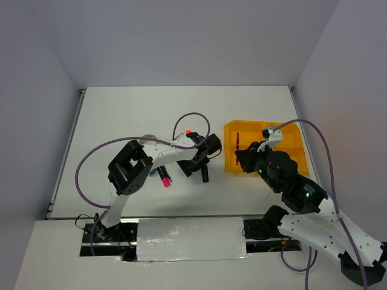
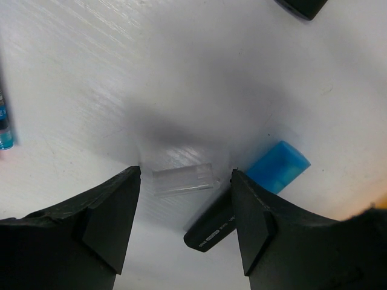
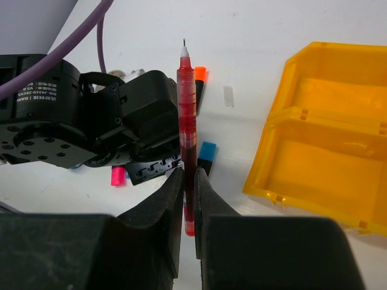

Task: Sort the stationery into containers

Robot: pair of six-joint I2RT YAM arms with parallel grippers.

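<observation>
A red pen is held roughly level in my shut right gripper, its tip toward the back, near the left side of the orange divided container. My left gripper is open low over the table, around a small clear piece; contact is unclear. Beside its right finger lies a black marker with a blue cap. In the right wrist view a pink-ended marker, an orange-capped marker and another small clear strip lie on the table around the left arm, which hides part of that area.
The container takes up the table's right side in the top view. The back and left of the white table are mostly clear. Grey walls bound the workspace.
</observation>
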